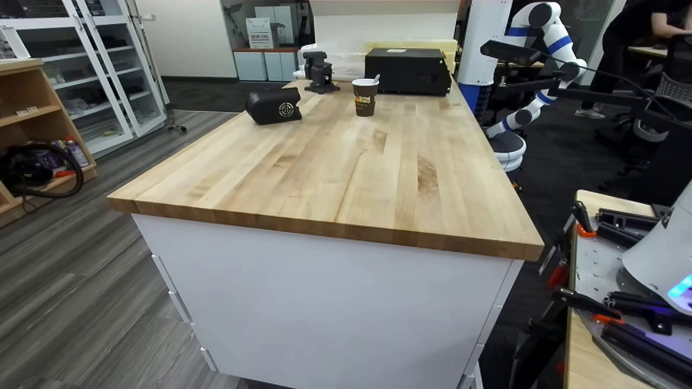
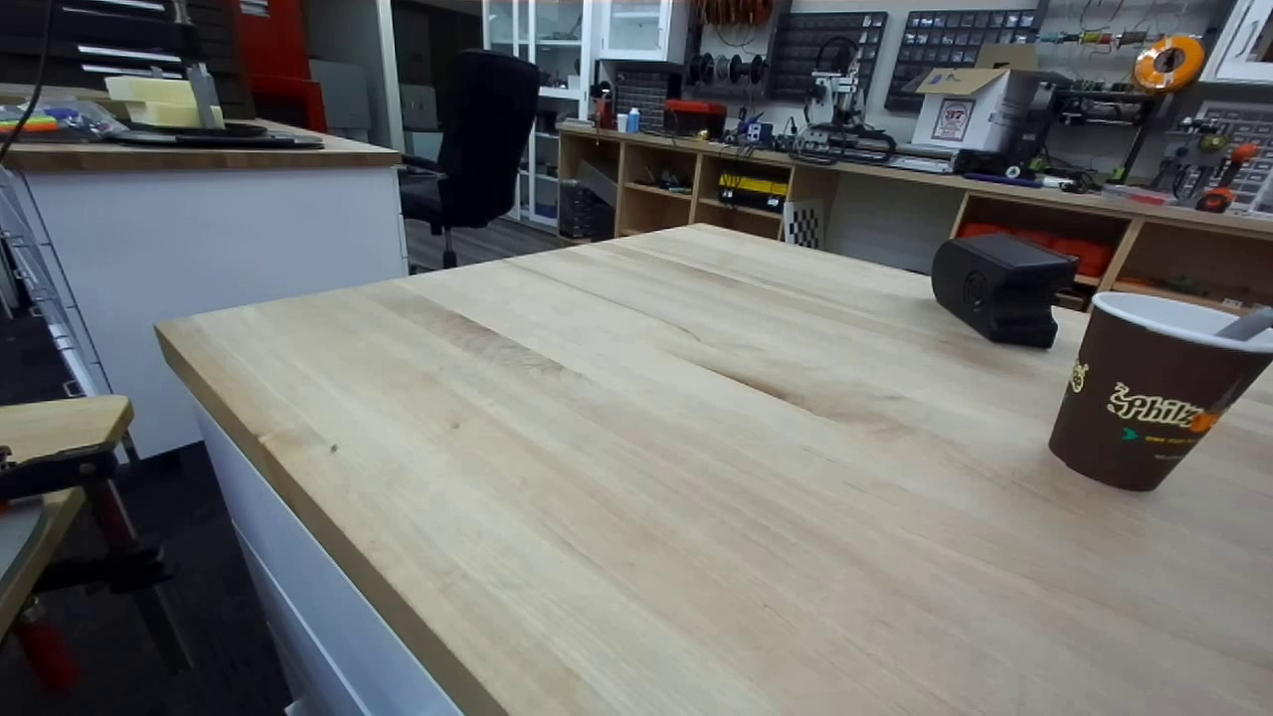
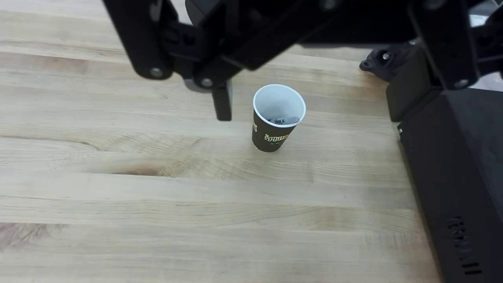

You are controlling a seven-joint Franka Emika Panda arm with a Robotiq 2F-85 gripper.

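Observation:
A dark brown paper cup with a white rim (image 3: 271, 136) stands upright on the wooden table (image 3: 141, 226). Inside it rests a grey stick-like item (image 3: 287, 120), whose end pokes over the rim in both exterior views. My gripper shows only in the wrist view, fingers wide apart with nothing held. One finger pad (image 3: 222, 101) appears left of the cup, and the other finger is off to the right. How high the gripper hangs above the cup is hard to judge. The same cup (image 1: 364, 101) is toward the table's far end in exterior view 1.
A black rounded case (image 1: 273, 106) lies left of the cup. Farther back are a black stand-like device (image 1: 319, 72) and a large black box (image 1: 407, 71). The table's near half is bare. My arm's white base (image 1: 668, 253) is at the right.

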